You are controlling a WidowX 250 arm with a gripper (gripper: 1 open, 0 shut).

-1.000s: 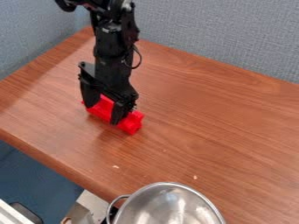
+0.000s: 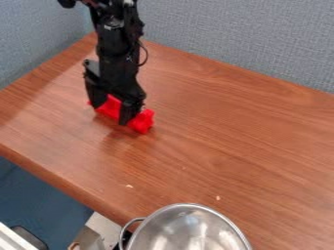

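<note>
A red block-like object point(image 2: 143, 122) lies on the wooden table at the upper left. My black gripper point(image 2: 111, 102) is down over it, its fingers around or just above the red object and hiding part of it. Whether the fingers are closed on it cannot be made out.
A steel pot or lid point(image 2: 188, 232) is at the table's front edge, bottom centre. The wooden table point(image 2: 255, 146) is clear to the right. Grey padded walls stand at the back and left; a blue floor shows past the front-left edge.
My gripper and the red object have shifted a little toward the upper left since a second ago.
</note>
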